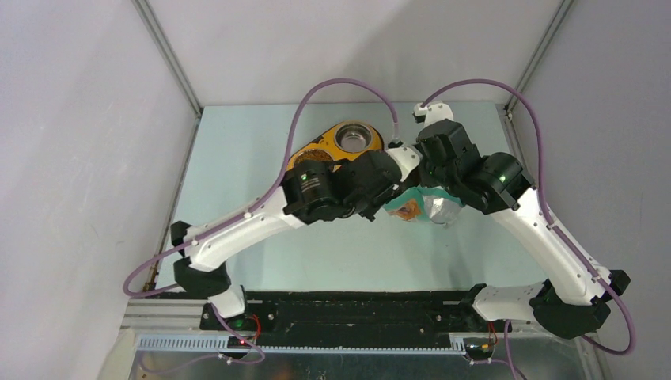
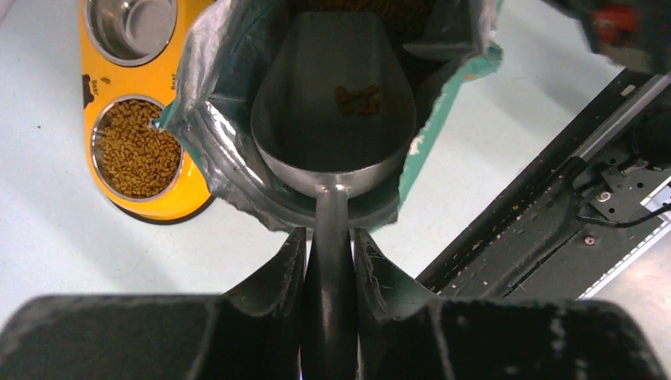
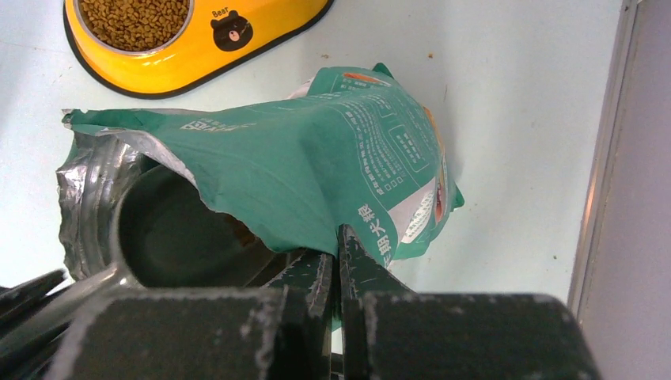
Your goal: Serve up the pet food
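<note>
A metal scoop (image 2: 332, 134) has its bowl inside the mouth of the green food bag (image 2: 229, 150), with a few brown pellets on it. My left gripper is shut on the scoop's handle. In the right wrist view, my right gripper is shut on the edge of the green bag (image 3: 316, 150), holding its mouth apart. The yellow bowl stand (image 2: 190, 182) carries one bowl filled with kibble (image 2: 138, 148) and one empty steel bowl (image 2: 130, 24). From above, the arms hide the scoop and most of the bag's mouth.
The lower part of the bag (image 1: 427, 206) lies at the right of the pale table (image 1: 348, 257). A few crumbs are scattered behind it. Walls close off the back and both sides; the table's front middle and left are clear.
</note>
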